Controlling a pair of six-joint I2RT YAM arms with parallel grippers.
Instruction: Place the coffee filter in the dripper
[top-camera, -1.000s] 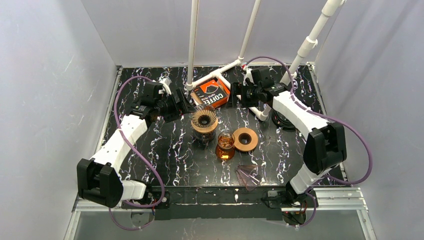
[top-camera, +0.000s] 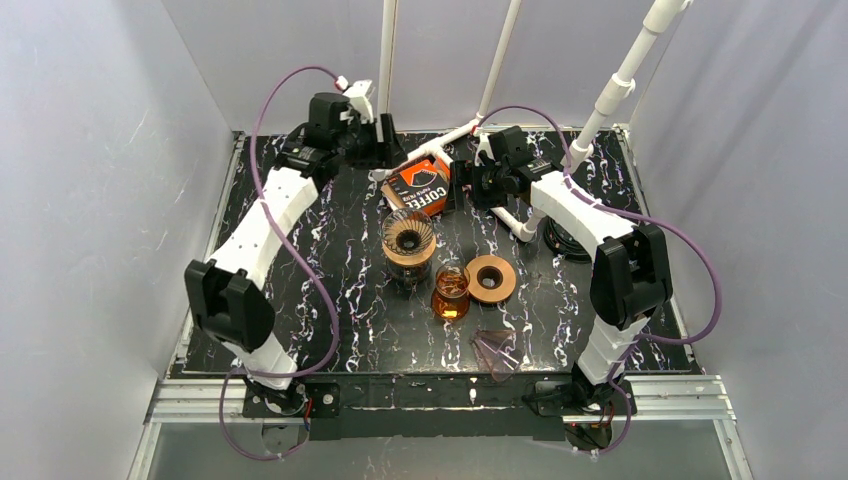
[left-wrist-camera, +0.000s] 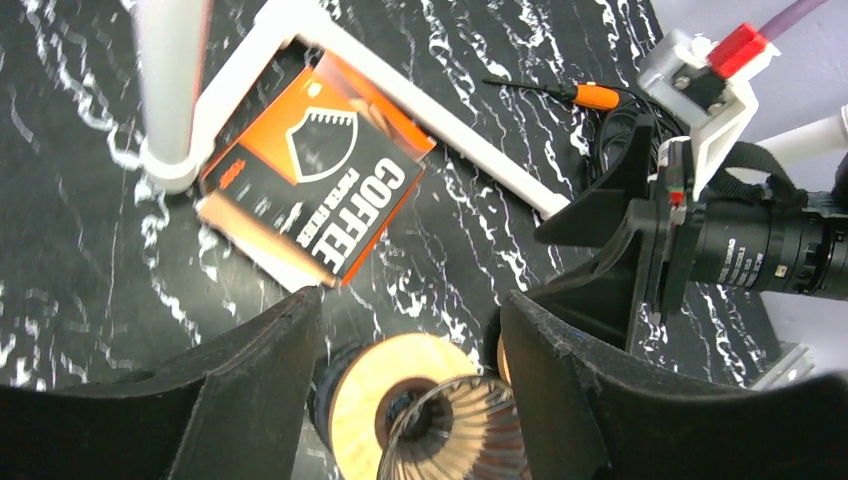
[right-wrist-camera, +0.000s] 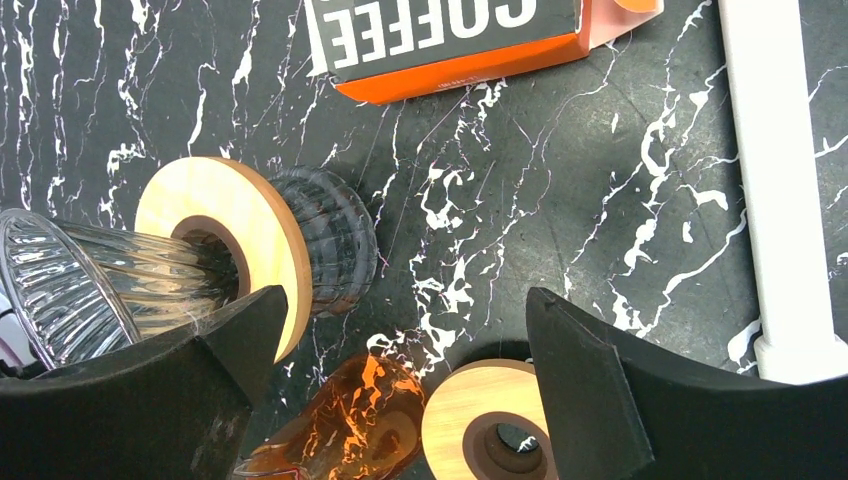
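Observation:
An open coffee filter box (top-camera: 419, 186), orange and black, lies at the back; any filters in it are hard to make out. In front of it a glass dripper (top-camera: 409, 234) with a wooden collar (right-wrist-camera: 275, 235) stands on a dark glass base (right-wrist-camera: 330, 235). High at the back left is my left gripper (top-camera: 391, 144), above and left of the box, its fingers (left-wrist-camera: 250, 400) apart with nothing between them. My right gripper (top-camera: 464, 186) hovers just right of the box, open and empty; its fingers (right-wrist-camera: 610, 390) stand wide.
An amber glass jar (top-camera: 451, 292) stands beside a wooden ring holder (top-camera: 491, 279). Near the front edge lies a clear funnel-shaped piece (top-camera: 497, 352). White pipes (left-wrist-camera: 440, 115) frame the box. The front left of the table is clear.
My left gripper has swung from beside the dripper up towards the back and slightly right. The right gripper has shifted slightly left towards the box. The objects have not moved.

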